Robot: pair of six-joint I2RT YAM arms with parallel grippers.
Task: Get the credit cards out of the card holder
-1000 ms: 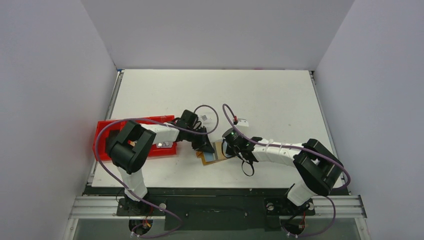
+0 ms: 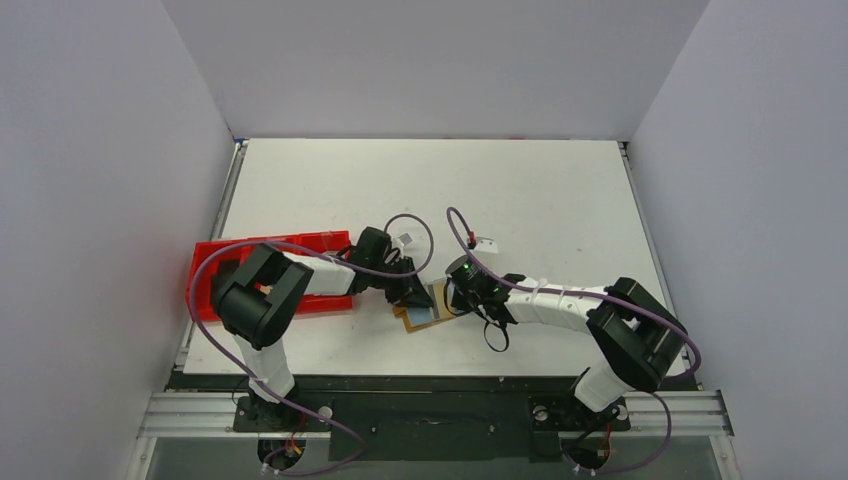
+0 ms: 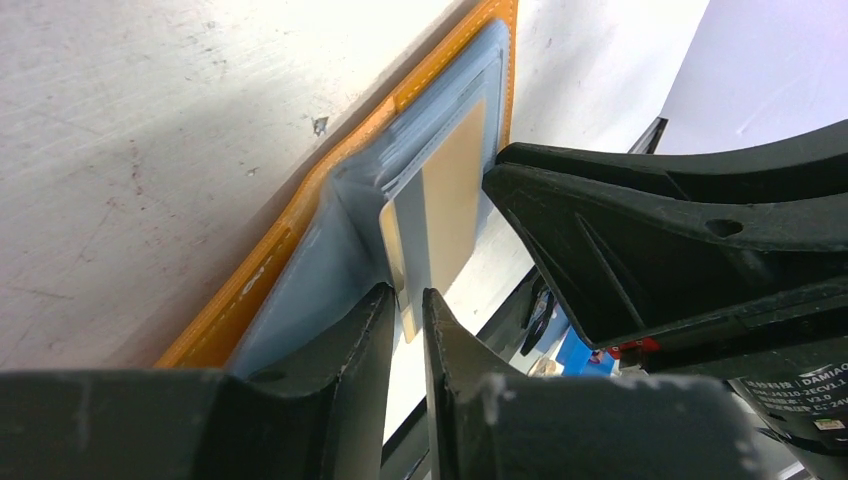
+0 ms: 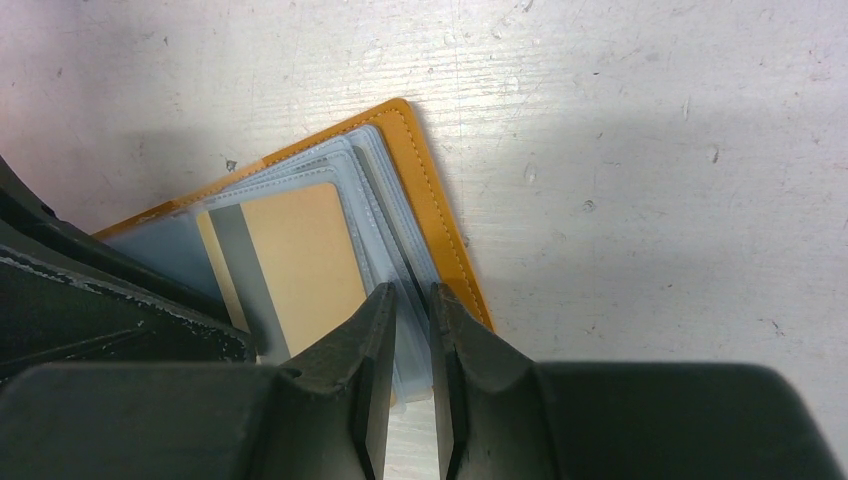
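Note:
The orange-edged card holder (image 2: 428, 323), with clear bluish sleeves, lies between my two grippers. In the left wrist view, a tan card (image 3: 462, 190) with a grey stripe sits in a sleeve, its edge showing at the sleeve's mouth. My left gripper is shut at that edge; the edge shows in the narrow gap between its fingertips, but whether it is pinched cannot be told. On the opposite side, my right gripper has its closely spaced fingertips around the sleeve edges (image 4: 400, 300). Its grip on them is unclear.
A red compartment tray (image 2: 325, 305) stands at the left, beneath the left arm. The white table (image 2: 430, 180) is clear behind both arms.
My left gripper has moved slightly toward the table's front edge. The right arm looks almost unchanged.

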